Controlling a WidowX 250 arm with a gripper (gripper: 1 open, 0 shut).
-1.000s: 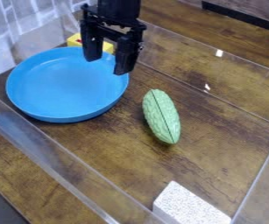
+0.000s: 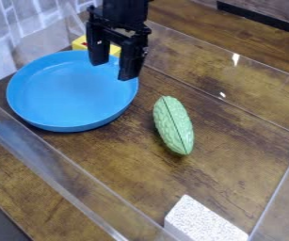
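My black gripper (image 2: 115, 58) hangs at the top centre over the back rim of a blue plate (image 2: 65, 89), its fingers apart with nothing between them. A pale green, ridged oblong vegetable (image 2: 173, 125) lies on the wooden table (image 2: 134, 179) to the right of the plate. Behind the arm, a yellow object (image 2: 79, 44) is partly hidden.
A white speckled block (image 2: 204, 221) lies at the bottom right. Clear plastic walls run along the left and right edges of the work area. The table is bare to the right of the green vegetable and below the plate.
The gripper has shifted very slightly to the left. The plate, vegetable and block have not moved.
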